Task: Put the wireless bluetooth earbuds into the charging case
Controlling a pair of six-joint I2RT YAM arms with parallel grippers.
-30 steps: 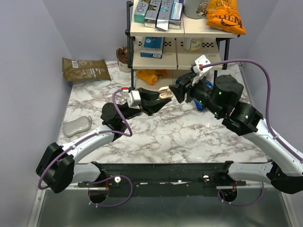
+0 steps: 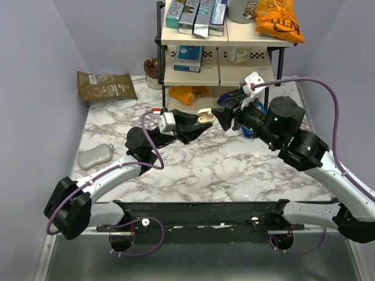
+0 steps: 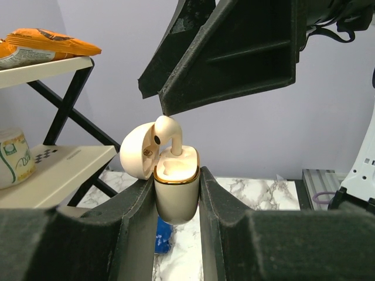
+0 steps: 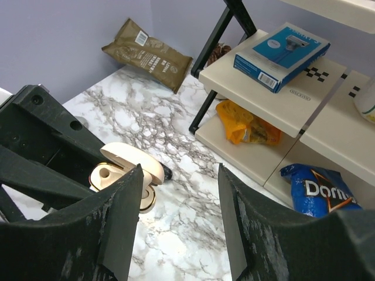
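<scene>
My left gripper is shut on the cream charging case (image 3: pixel 177 199), held upright with its lid (image 3: pixel 136 151) open, above the table's middle. A white earbud (image 3: pixel 168 130) stands in the case's top, stem down, head raised beside the lid. My right gripper is open just right of the case, its fingertips by the lid and earbud in the left wrist view; nothing shows held between them. In the right wrist view the lid partly hides the case's top.
A shelf rack (image 2: pixel 193 76) with boxes, bags and a cup stands behind both grippers. A brown bag (image 2: pixel 105 86) and grey pouch (image 2: pixel 95 156) lie at the left. The marble table (image 2: pixel 205 175) is clear in front.
The right arm and gripper have shifted slightly to the right in the top view. The left gripper and case look unmoved.
</scene>
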